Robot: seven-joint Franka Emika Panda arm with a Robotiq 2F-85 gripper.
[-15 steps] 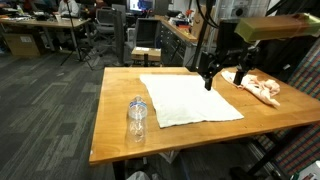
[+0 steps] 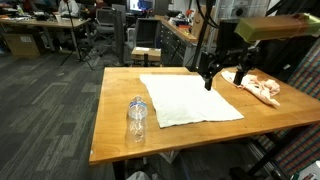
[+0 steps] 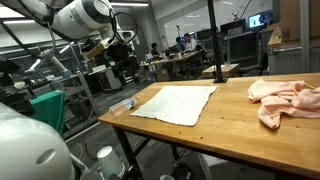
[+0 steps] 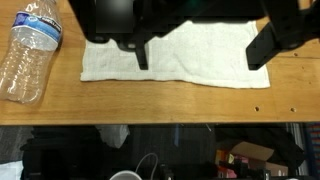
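Note:
A white cloth is spread flat on the wooden table, and its near edge also shows in the wrist view. A clear plastic bottle lies on its side to the cloth's left, close to the table's front left corner; its blue and white label shows at the left of the wrist view. My gripper hangs above the white cloth, its dark fingers wide apart, with only the cloth visible below the gap. A crumpled pink cloth lies on the table beyond the white one, at the right in both exterior views.
The wooden table is bare in front of the white cloth. Its front edge crosses the wrist view, with the floor and some clutter below, including a white cup.

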